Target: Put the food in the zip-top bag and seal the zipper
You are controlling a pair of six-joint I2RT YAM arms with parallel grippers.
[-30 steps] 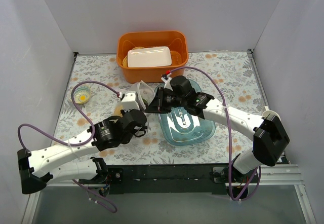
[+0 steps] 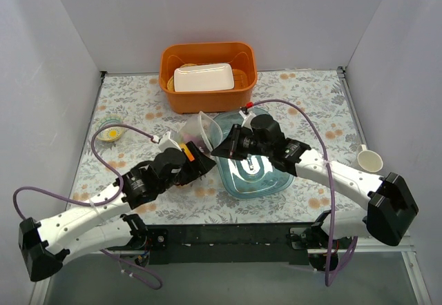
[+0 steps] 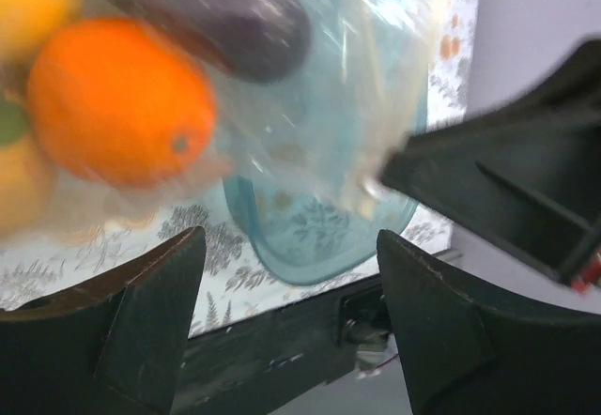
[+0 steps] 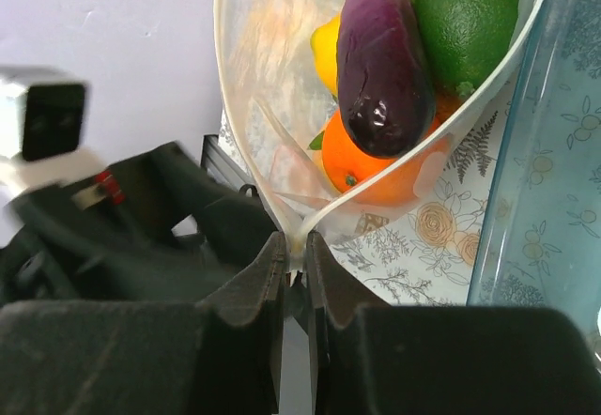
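The clear zip top bag (image 4: 272,124) gapes open in the right wrist view, its rim pinched at one corner by my right gripper, which is shut on it. Inside lie a purple eggplant (image 4: 380,72), an orange (image 4: 366,166), a green avocado (image 4: 470,21) and something yellow (image 4: 326,53). From above, the bag (image 2: 202,130) hangs between the two arms, left of my right gripper (image 2: 219,150). My left gripper is open beside the bag, its fingers wide apart with nothing clearly between them. The eggplant (image 3: 235,16) and orange (image 3: 122,100) blur close above it.
A teal lid-like tray (image 2: 255,184) lies under the right arm. Behind stands an orange bin (image 2: 207,101) holding a white container (image 2: 204,77). A small bowl (image 2: 110,132) sits at left, a white mug (image 2: 369,160) at right. The front left mat is mostly clear.
My left gripper swung right, close to the right gripper. The right gripper and the bag's pinched corner shifted slightly to the right.
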